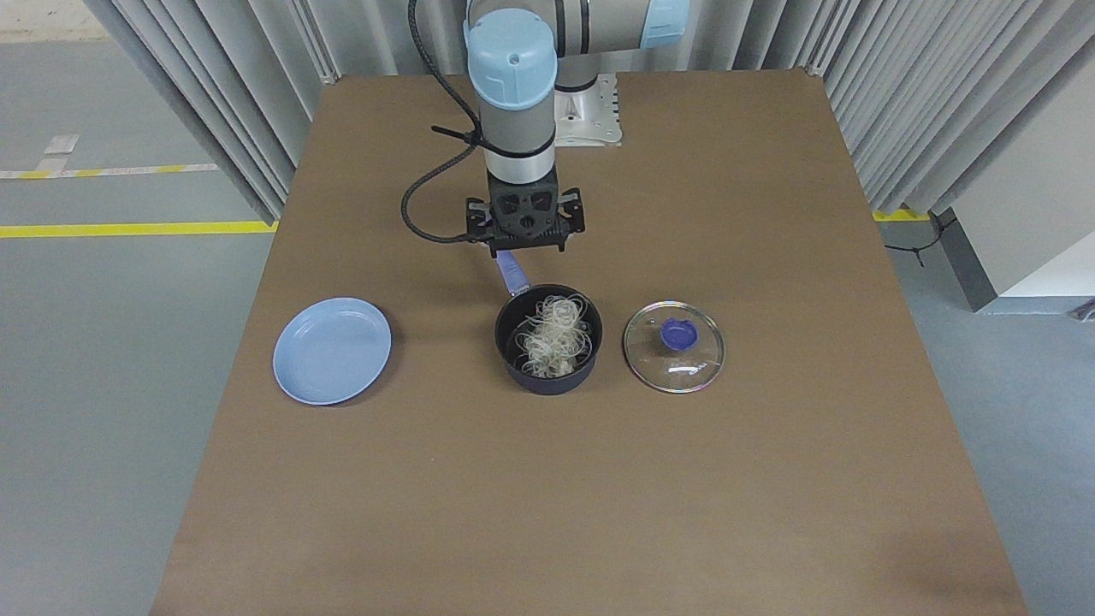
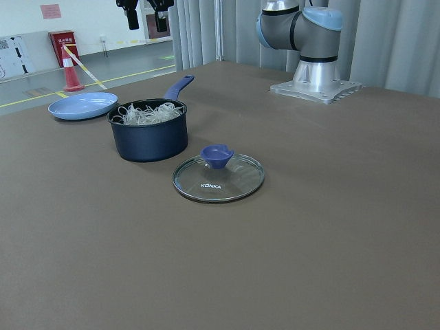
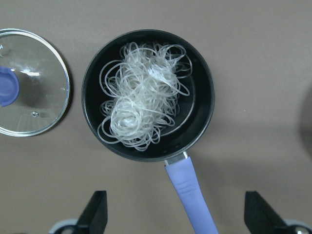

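A dark pot (image 1: 549,380) with a long blue handle (image 3: 190,192) stands on the table, holding a loose tangle of pale noodles (image 3: 139,97). Its glass lid (image 1: 674,364) with a blue knob lies beside it. A light blue plate (image 1: 331,350) lies apart on the other side of the pot. My gripper (image 1: 524,231) hangs above the handle end of the pot; in the wrist view its two fingers stand wide open either side of the handle, with nothing held.
The brown table (image 1: 565,493) is clear in front and at both sides of the three items. The robot base (image 2: 315,89) stands at the back edge, with curtains behind.
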